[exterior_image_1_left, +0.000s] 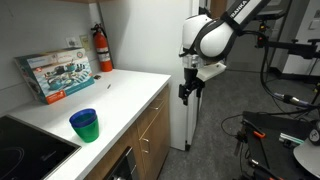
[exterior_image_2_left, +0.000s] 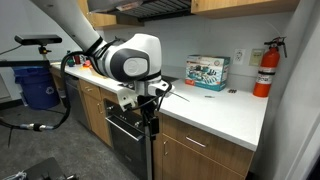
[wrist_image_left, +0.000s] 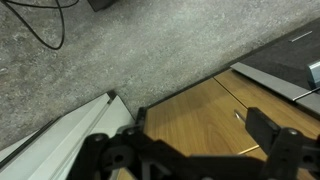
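My gripper (exterior_image_1_left: 184, 98) hangs pointing down at the end of the white arm, to the right of the counter in exterior view 1. Exterior view 2 shows the gripper (exterior_image_2_left: 152, 130) in front of the wooden cabinets (exterior_image_2_left: 195, 150), below counter height. Along the bottom of the wrist view, two dark fingers (wrist_image_left: 264, 130) stand well apart, and nothing shows between them except the cabinet wood behind. A blue and green cup or bowl (exterior_image_1_left: 85, 125) rests on the white counter (exterior_image_1_left: 115, 98), away from the gripper.
At the back of the counter stands a colourful box (exterior_image_1_left: 57, 75), with a red fire extinguisher (exterior_image_1_left: 102, 49) in the corner. A black cooktop (exterior_image_1_left: 25, 150) lies at the near end. Cables (exterior_image_1_left: 262, 75) loop beside the arm. Grey floor (wrist_image_left: 170, 50) is open ahead of the cabinets.
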